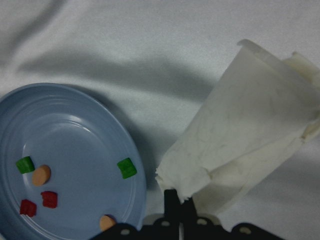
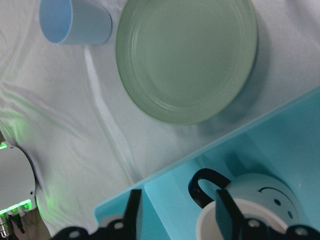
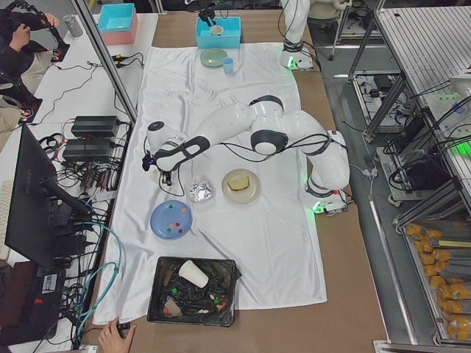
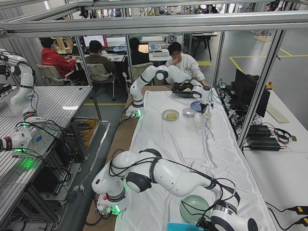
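Note:
My left gripper is shut on the near end of a crumpled white paper cup (image 1: 250,115), beside the blue plate (image 1: 70,135) with several green, red and tan pieces. My right gripper stands open over the turquoise bin (image 2: 280,130), which holds a white smiley mug (image 2: 272,195) with a black handle. A green plate (image 2: 185,60) and a light blue cup (image 2: 95,20) lie on the cloth beyond the bin.
A foil ball (image 3: 200,190) and a beige plate with a yellow item (image 3: 249,193) lie near my left arm. A black lined tray (image 3: 193,312) holds a white cup and scraps. The middle cloth (image 4: 178,149) is mostly clear.

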